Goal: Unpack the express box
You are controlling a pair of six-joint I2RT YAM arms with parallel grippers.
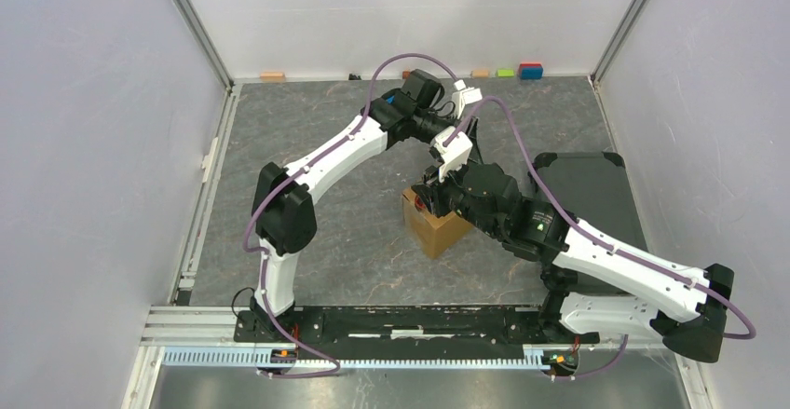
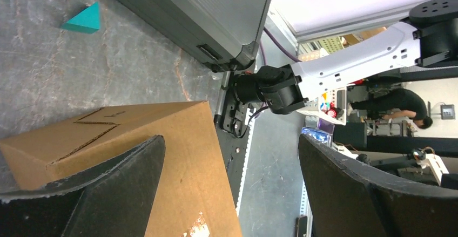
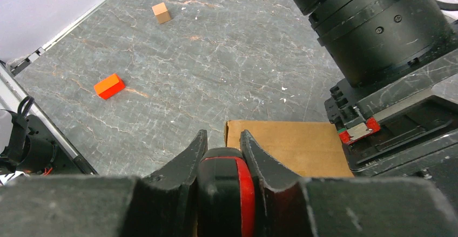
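Observation:
The brown cardboard box (image 1: 440,236) stands near the middle of the table, partly covered by my right arm. My right gripper is over its top, shut on a black tool with a red stripe (image 3: 247,194) that looks like a knife handle; its lower end is hidden. From the left wrist, the box (image 2: 181,156) shows a plain face and slit-like marks on another face, partly behind one finger. My left gripper is open beside the box, with nothing gripped between its fingers. In the top view the arms overlap and hide its fingertips.
A large black case (image 1: 596,195) lies at the right, behind my right arm. A teal triangular block (image 2: 86,20) rests between box and case. An orange block (image 3: 109,86) and a tan cube (image 3: 161,13) sit apart.

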